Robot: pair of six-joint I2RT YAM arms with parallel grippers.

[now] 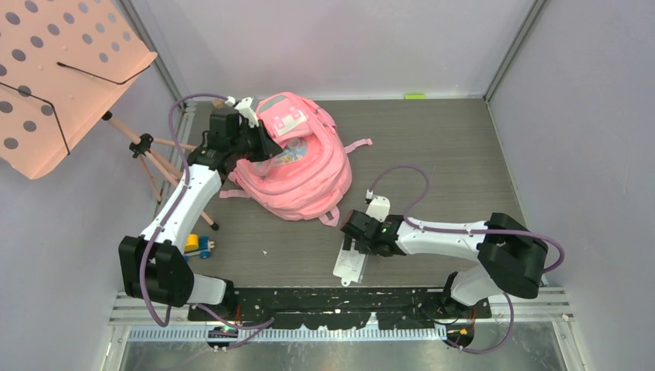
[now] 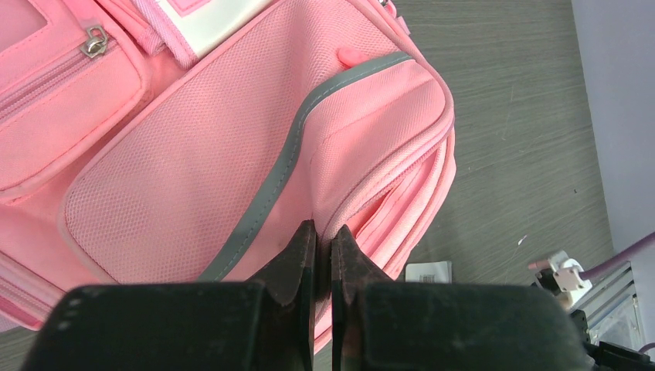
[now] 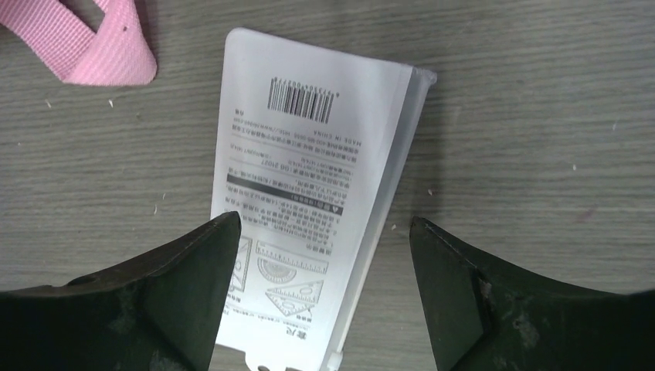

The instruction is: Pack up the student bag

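The pink backpack (image 1: 301, 182) lies on the dark floor board. My left gripper is shut on a fold of the backpack's pink fabric, seen in the left wrist view. A white packet with printed rulers and a barcode (image 3: 297, 178), in a clear sleeve, lies flat below the backpack's right side. My right gripper hovers low over it, fingers apart on either side of the packet, not closed on it.
A yellow and blue toy (image 1: 199, 246) lies at the left edge. A pink perforated board on a tripod (image 1: 62, 85) stands upper left. The board's right half (image 1: 448, 154) is clear.
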